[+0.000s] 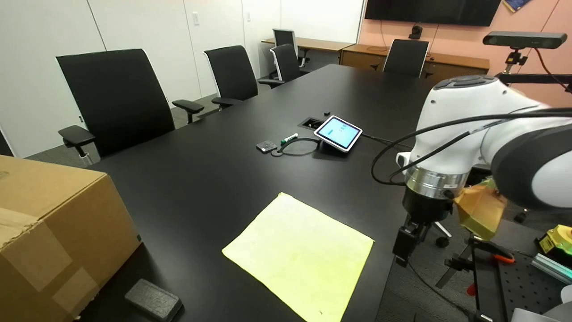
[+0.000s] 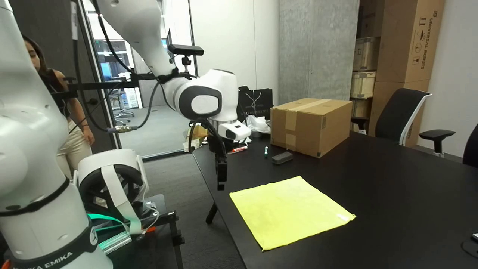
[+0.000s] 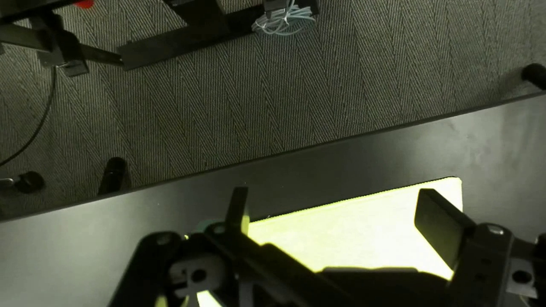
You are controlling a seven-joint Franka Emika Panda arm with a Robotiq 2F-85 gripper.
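Observation:
A yellow cloth point(image 1: 303, 255) lies flat, spread out near the edge of the black table. In exterior view 2 the same cloth point(image 2: 291, 213) shows all its corners, with nothing resting on it. My gripper point(image 1: 405, 247) hangs pointing down beside the cloth, on the side of the table's edge; in the other exterior view the gripper point(image 2: 221, 186) is above and apart from the nearest corner. From the wrist, the fingers point(image 3: 441, 225) stand wide apart. The cloth point(image 3: 338, 225) is visible below and between them, and nothing is held.
A cardboard box point(image 2: 309, 125) and a grey eraser point(image 2: 282, 157) sit beyond the cloth. A tablet point(image 1: 338, 133), marker point(image 1: 289, 139) and cable lie farther along the table. The table between tablet and cloth is clear.

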